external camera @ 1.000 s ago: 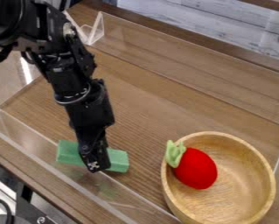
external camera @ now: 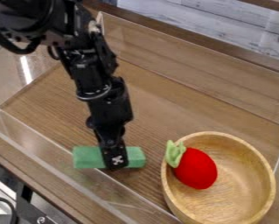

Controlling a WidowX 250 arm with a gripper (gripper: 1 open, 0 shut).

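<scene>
A black robot arm reaches down from the upper left to a flat green block (external camera: pixel 90 157) near the front left edge. My gripper (external camera: pixel 114 157) is shut on the middle of the block, whose two ends show on either side of the fingers. The block lies level, low over or on the wooden surface; I cannot tell which.
A round wooden bowl (external camera: pixel 240 197) at the lower right holds a red object with a green top (external camera: pixel 197 169), resembling a strawberry or tomato. The middle and back of the wooden surface are clear. Clear panels border the front left and back edges.
The arm has shifted slightly right and back, and the green block has moved with the gripper, turning from slanted to nearly horizontal in the view. The bowl and red object are unchanged.
</scene>
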